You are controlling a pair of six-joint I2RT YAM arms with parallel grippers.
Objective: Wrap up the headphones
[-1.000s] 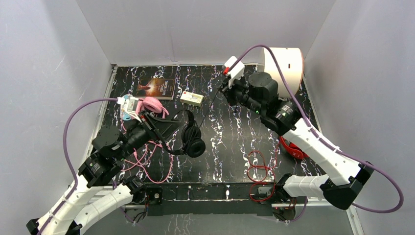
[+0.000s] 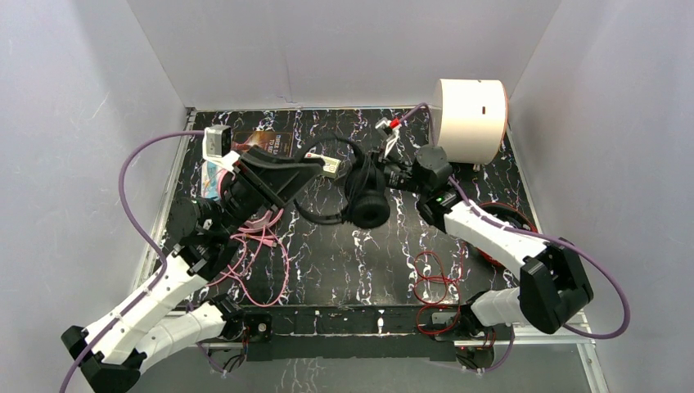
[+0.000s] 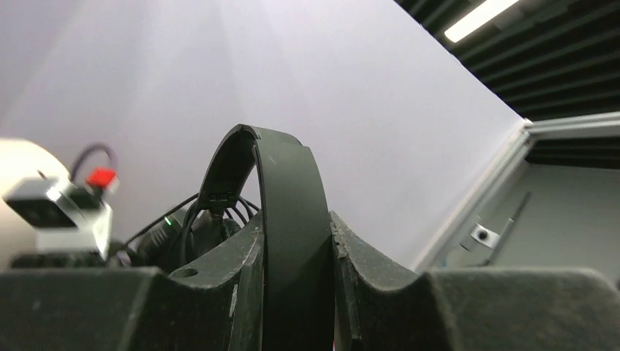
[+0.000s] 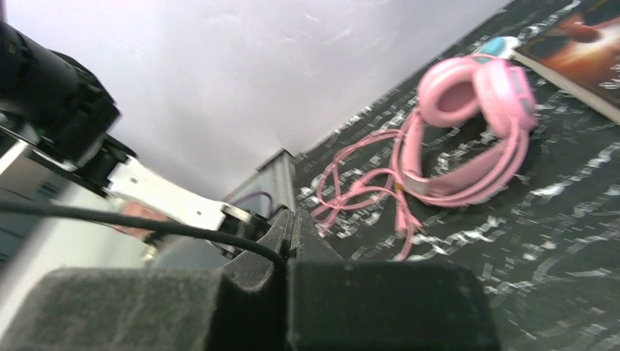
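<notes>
The black headphones [image 2: 371, 211] hang in the air over the middle of the table, earcups toward the right arm. My left gripper [image 2: 317, 164] grips their headband [image 3: 292, 190], with a finger on each side of it. My right gripper is shut, and a thin black cable [image 4: 168, 225] runs into its fingertips from the left of the right wrist view. From above, the headphones and the bundled cable beside their earcups hide the right fingertips.
Pink headphones [image 4: 504, 95] with a loose pink cable [image 2: 282, 254] lie at the left. A book [image 2: 270, 142] and a small box [image 2: 331, 168] are toward the back. A white cylinder [image 2: 470, 123] stands back right, red headphones [image 2: 507, 214] in front. A red cable [image 2: 438, 282] lies front right.
My left gripper has carried the black headphones right and slightly back. The right gripper has moved from behind them to close beside their earcups, and the cable no longer stretches straight between them.
</notes>
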